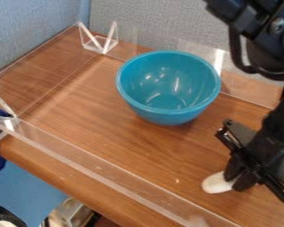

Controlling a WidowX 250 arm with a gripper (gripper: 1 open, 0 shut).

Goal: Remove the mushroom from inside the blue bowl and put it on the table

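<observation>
The blue bowl (169, 82) stands upright on the wooden table (97, 102), and its visible inside is empty. To its lower right, near the front right of the table, is the white mushroom (216, 183), partly covered by the gripper. My black gripper (236, 178) points down at the mushroom, its fingertips around or against the right side of it. The fingers hide the contact, and whether the mushroom touches the table is unclear.
Clear low walls edge the table, with a white corner bracket (98, 38) at the back left. A grey partition (156, 22) rises behind. Bare table lies left of and in front of the bowl.
</observation>
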